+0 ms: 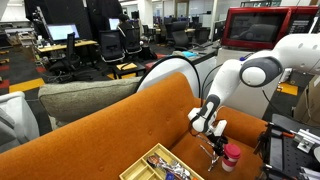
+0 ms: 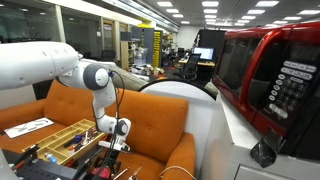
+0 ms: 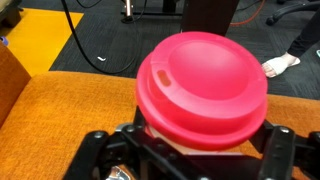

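A cup with a red lid [image 3: 203,85] fills the middle of the wrist view. The fingers of my gripper come up on either side of its lower part. Whether they press on it or only stand around it cannot be told, as the lid hides much of the gap. In exterior view 1 the red cup [image 1: 231,157] is upright at the lower right, low over the orange couch seat, right at the end of the arm. Its base is hard to make out there.
A wooden box [image 1: 153,166] with small items in it lies on the seat, left of the arm. The orange couch backrest [image 1: 120,120] rises behind. In exterior view 2 a white sheet or tray [image 2: 28,127] lies farther left. Bare seat shows between the arm and backrest.
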